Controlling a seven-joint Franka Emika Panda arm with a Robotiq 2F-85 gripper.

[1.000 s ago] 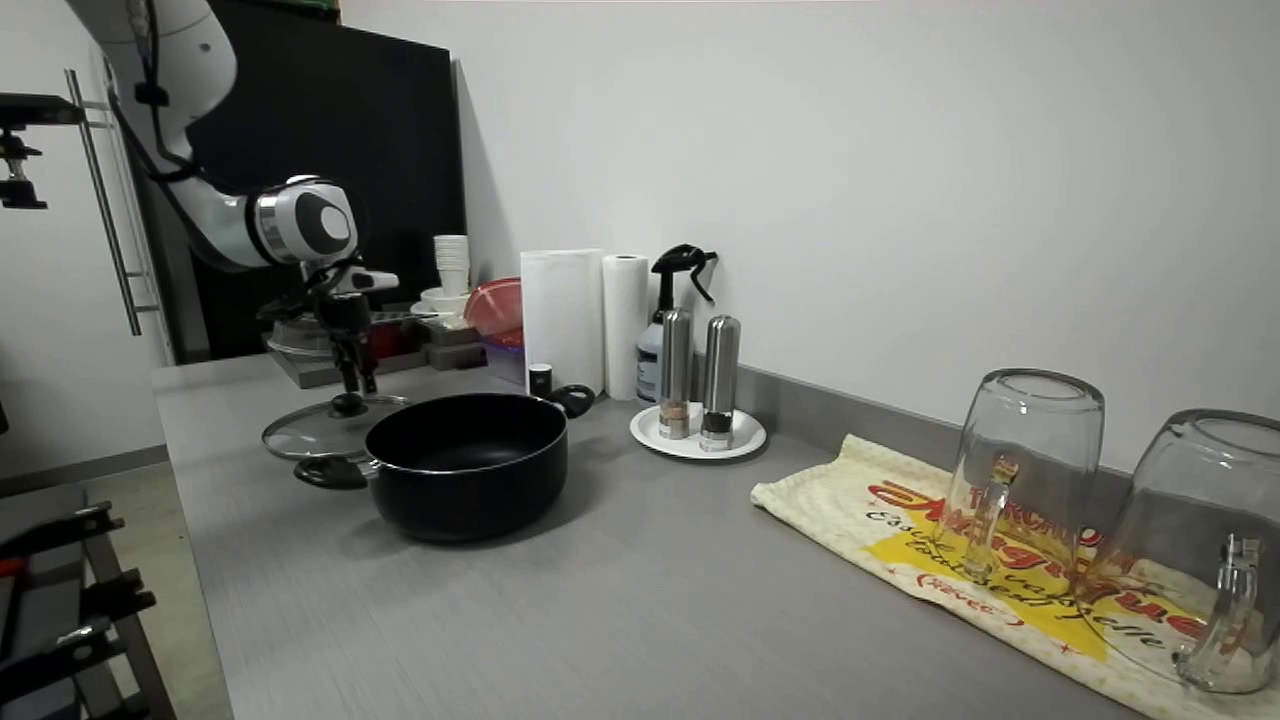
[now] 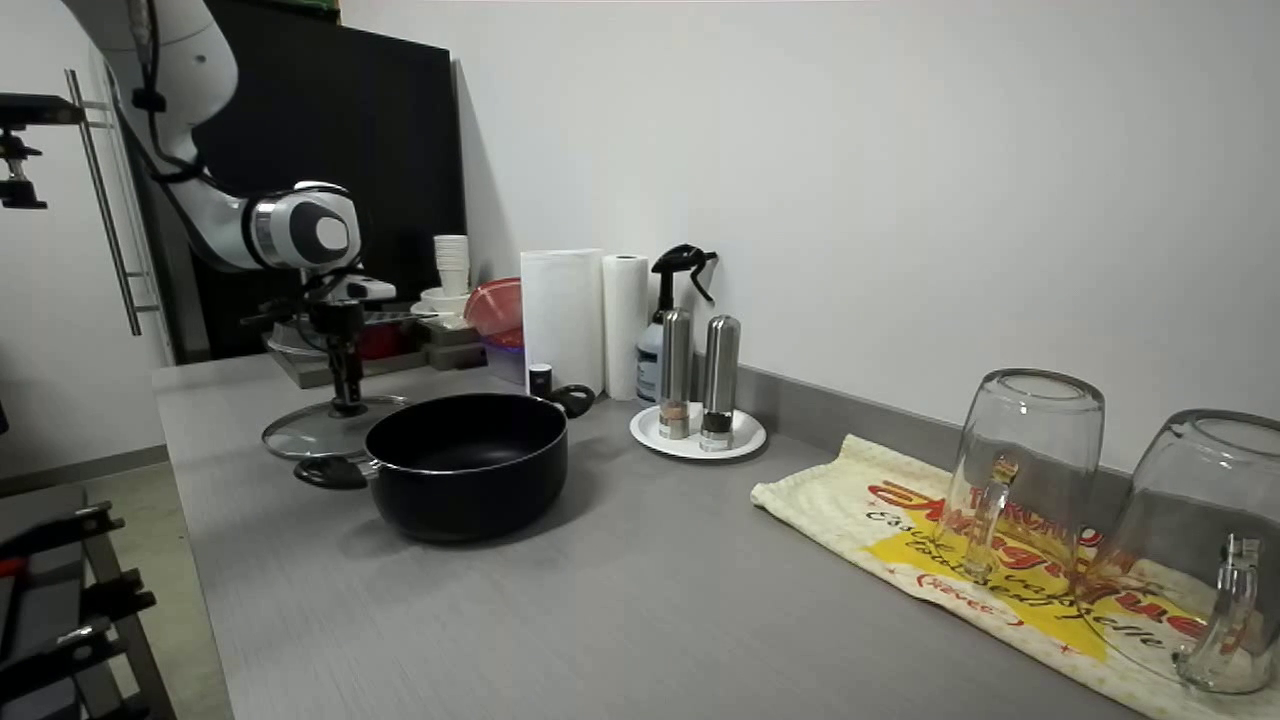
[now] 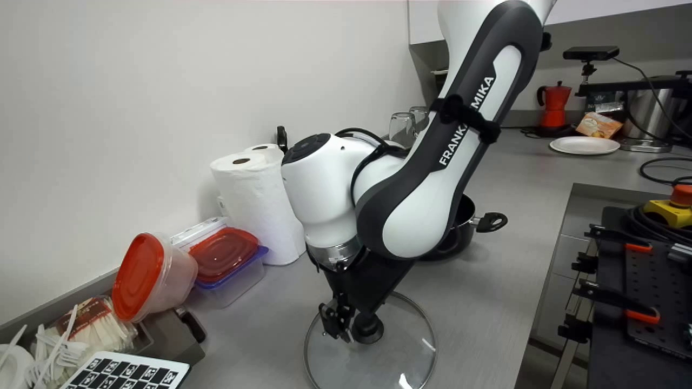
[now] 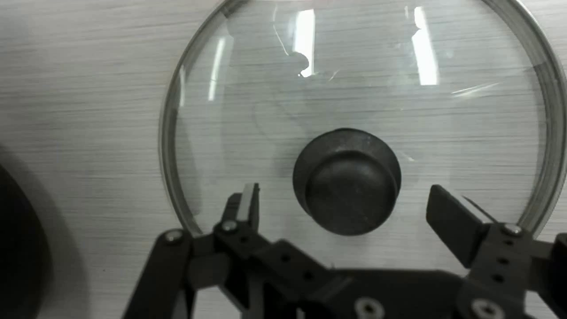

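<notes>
A round glass lid (image 4: 239,133) with a metal rim lies flat on the grey counter, its black knob (image 4: 348,183) upward. My gripper stands open over it, one finger on each side of the knob, with a gap to both in the wrist view. Exterior view 1 has the gripper (image 2: 348,396) low at the lid's knob, and exterior view 2 shows the lid (image 3: 396,350) below the hand. Beside the lid sits a black two-handled pot (image 2: 474,480), uncovered and seemingly empty. Whether the fingers touch the glass I cannot tell.
Paper towel rolls (image 2: 561,318), a spray bottle (image 2: 649,360) and two mills on a white plate (image 2: 750,438) line the wall. Glass mugs stand upside down on a cloth (image 2: 828,498). Food containers (image 3: 155,275) crowd one end of the counter. The counter's front middle is clear.
In exterior view 1 my gripper has shifted slightly left and turned more upright over the knob. The lid and the pot have stayed in place.
</notes>
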